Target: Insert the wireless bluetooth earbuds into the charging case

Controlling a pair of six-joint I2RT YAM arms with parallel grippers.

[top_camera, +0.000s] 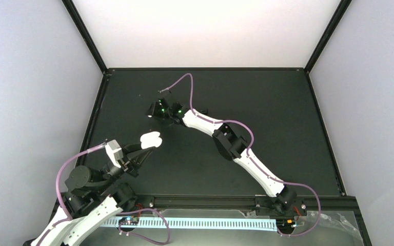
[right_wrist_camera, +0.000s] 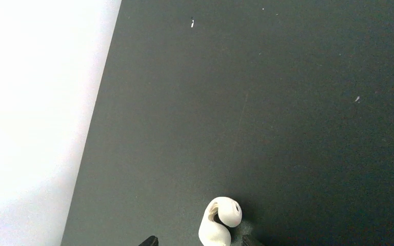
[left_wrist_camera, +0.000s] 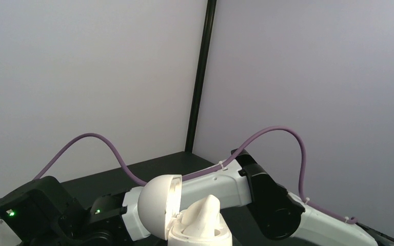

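Note:
Held up at the left, the white charging case (top_camera: 151, 139) has my left gripper (top_camera: 144, 148) shut on it. In the left wrist view its rounded lid (left_wrist_camera: 156, 205) stands open, and a white earbud (left_wrist_camera: 203, 215) sits in the case body (left_wrist_camera: 200, 238) beside a round hole. The other white earbud (right_wrist_camera: 215, 225) lies on the black table at the lower edge of the right wrist view. My right gripper is part open, its dark fingertips (right_wrist_camera: 150, 241) on either side of that earbud, with gaps visible. The earbud's lower end is cut off.
The black table (top_camera: 267, 102) is bare on the right and at the back. A pale wall (right_wrist_camera: 31, 123) rises to the left in the right wrist view. Purple cables (top_camera: 191, 92) loop above both arms.

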